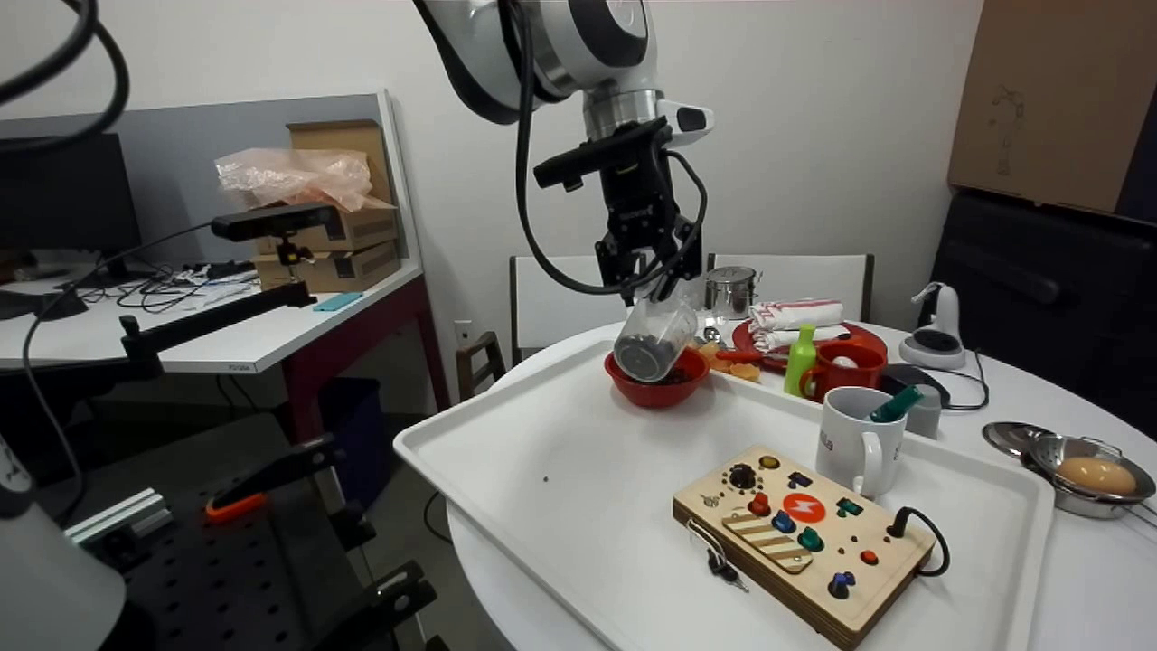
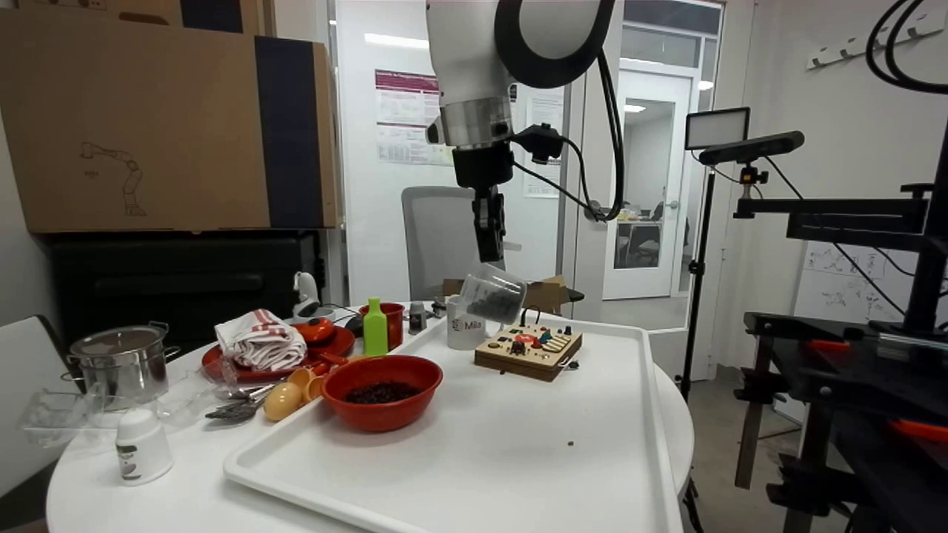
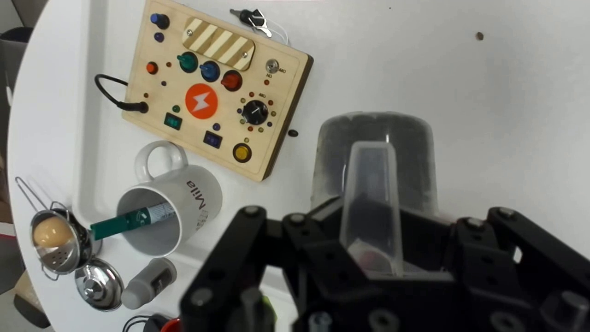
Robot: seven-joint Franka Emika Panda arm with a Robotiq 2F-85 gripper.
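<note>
A clear plastic cup [image 2: 494, 293] with a greyish bottom hangs tilted in the air. My gripper [image 2: 491, 256] is shut on its thin handle [image 3: 371, 199], which points up toward the camera in the wrist view. The red bowl [image 2: 382, 401] with dark bits inside rests at the tray's edge. In exterior view 1 the cup overlaps the bowl [image 1: 658, 391], but exterior view 2 shows them well apart, with the cup higher. How much remains inside the cup is hard to tell.
On the white tray [image 2: 524, 435] stand a wooden switch box [image 1: 808, 537] and a white mug [image 1: 860, 439] with a green marker. Small dark specks lie on the tray. A green bottle [image 2: 375, 329], red plate and pot crowd the table beyond. The tray's open middle is mostly clear.
</note>
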